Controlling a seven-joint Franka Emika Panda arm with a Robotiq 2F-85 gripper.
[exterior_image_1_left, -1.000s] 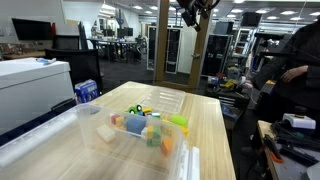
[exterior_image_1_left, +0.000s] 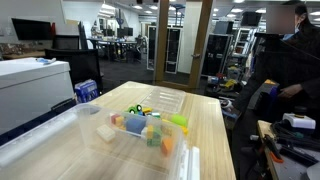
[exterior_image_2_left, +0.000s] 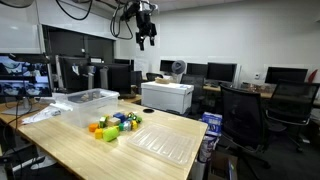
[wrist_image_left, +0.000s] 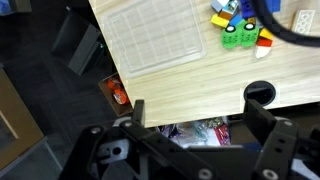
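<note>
High above the table my gripper (exterior_image_2_left: 147, 42) hangs in exterior view 2, well clear of everything on it. In the wrist view the gripper has its two dark fingers wide apart, with nothing between them. Several coloured blocks and toys (exterior_image_2_left: 113, 127) lie in a loose group on the wooden table. Among them, a green piece (wrist_image_left: 238, 37) and a blue piece (wrist_image_left: 266, 6) show at the wrist view's upper right. A pale flat mat or lid (wrist_image_left: 150, 35) lies beside them. The clear plastic box (exterior_image_2_left: 86, 112) stands on the same table.
A round black table fitting (wrist_image_left: 260, 92) lies near an edge. A blue-and-white package (exterior_image_2_left: 211, 132) stands beside the table, and office chairs (exterior_image_2_left: 243, 110) are behind. Much of the wooden top (exterior_image_2_left: 150, 175) is bare.
In exterior view 1 the gripper, seen at the top before, has moved left and up until it no longer shows there. The things on the table have not moved.
</note>
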